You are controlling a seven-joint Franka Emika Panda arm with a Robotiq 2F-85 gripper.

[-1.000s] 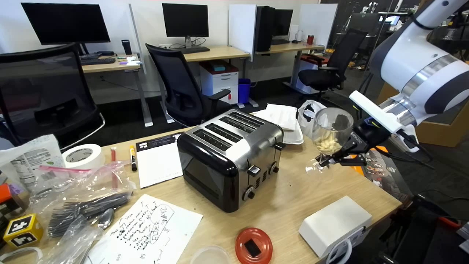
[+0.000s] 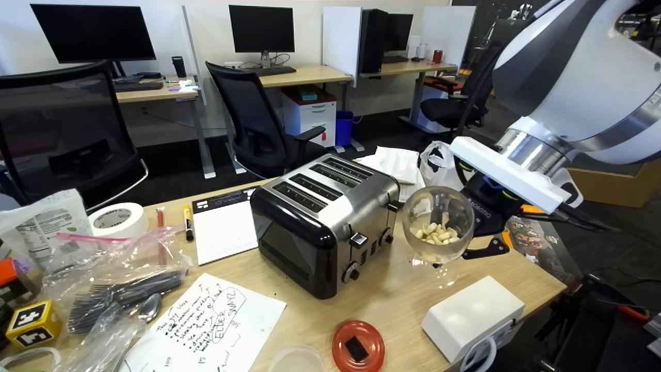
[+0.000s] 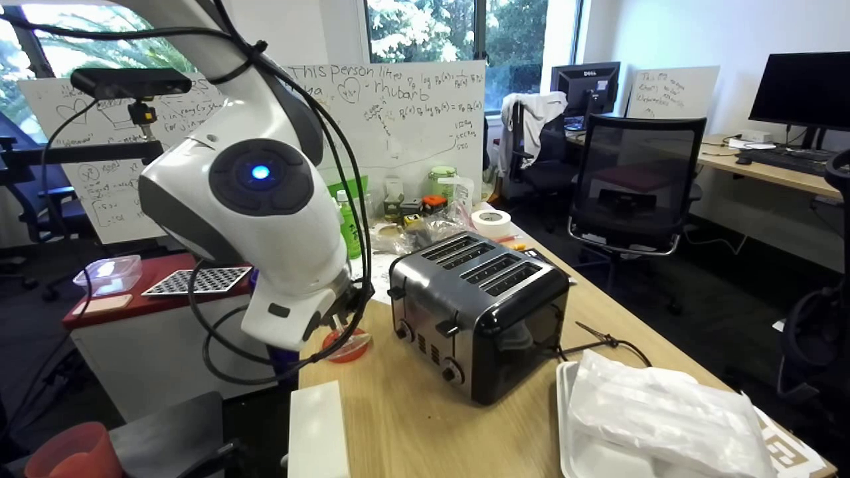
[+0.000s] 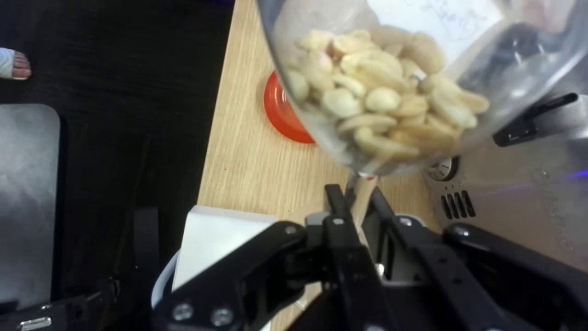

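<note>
A clear stemmed glass [image 2: 437, 214] holds a heap of pale nuts [image 4: 380, 94]. My gripper is shut on its stem, just beneath the bowl. In exterior view 1 the glass looks close to upright, between the toaster and the white box, and its foot [image 2: 444, 276] appears above the tabletop; the exact height cannot be told. The wrist view shows the nuts through the bowl, whose upper part runs out of frame. In exterior view 2 the arm hides most of the gripper and glass.
A steel and black toaster [image 2: 328, 217] stands left of the glass. A white box [image 2: 474, 316] sits at the near right edge, with a red lid [image 2: 358, 347] to its left. Bags and cutlery crowd the left. Bare wood [image 2: 384, 297] lies between toaster and lid.
The gripper has carried the glass left and nearer to the exterior camera, beside the toaster's lever side. The toaster, box and lid have stayed where they were.
</note>
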